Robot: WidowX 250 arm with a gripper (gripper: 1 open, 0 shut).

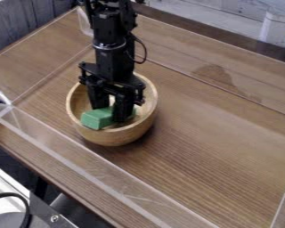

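Note:
A round wooden bowl (pixel 118 135) sits on the brown table toward the left. A green block (pixel 97 118) lies inside it, against the near left of its interior. The black gripper (pixel 111 110) reaches down into the bowl from above, its fingers at the green block and shut on it. The far part of the bowl's interior is mostly hidden by the gripper.
The wooden table (pixel 216 151) is clear to the right and front right. A clear container (pixel 85 22) stands at the back left. The table's left edge drops to dark floor with a white object and cable.

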